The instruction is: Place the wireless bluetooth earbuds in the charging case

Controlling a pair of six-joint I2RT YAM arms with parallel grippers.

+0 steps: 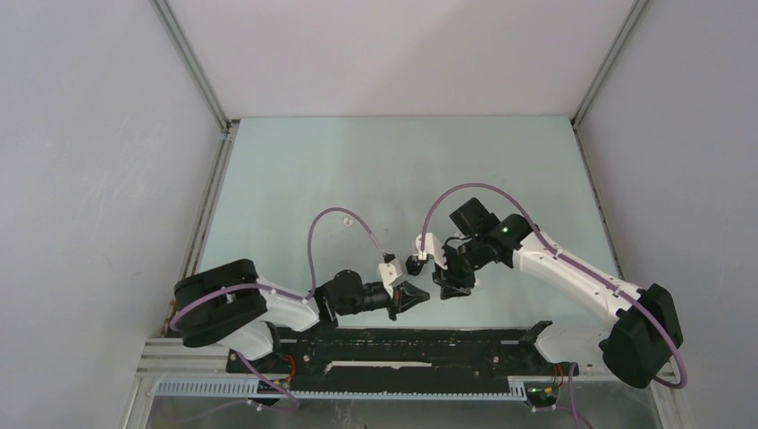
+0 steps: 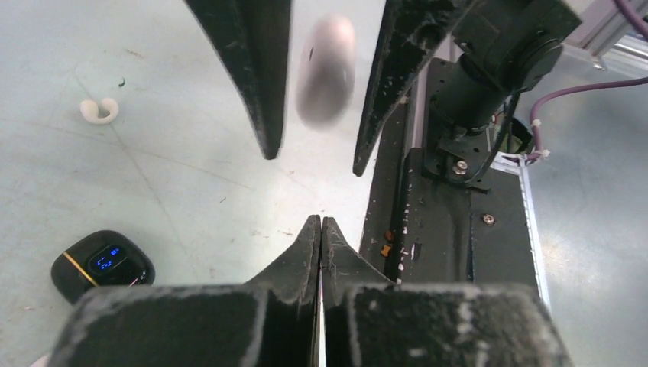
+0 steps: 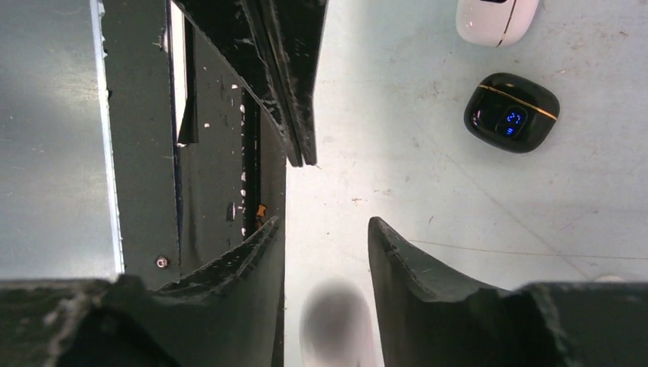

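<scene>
A smooth white rounded thing (image 2: 326,69) shows blurred between the spread fingers of my right gripper, with a gap on either side in the left wrist view. What it is, I cannot tell. My left gripper (image 1: 428,296) is shut with nothing between its fingers, facing the right gripper near the table's front. A black case (image 2: 103,264) with a lit blue display lies closed on the table. Beside it sits a white case (image 3: 497,19), partly cut off in the right wrist view. A white curved earbud (image 2: 99,111) rests on the table beyond the black case.
Another small white piece (image 1: 349,222) lies farther back on the table (image 1: 384,161), whose rear half is clear. The dark front rail (image 1: 402,349) runs close below both grippers. The two grippers stand nearly tip to tip, leaving little room between them.
</scene>
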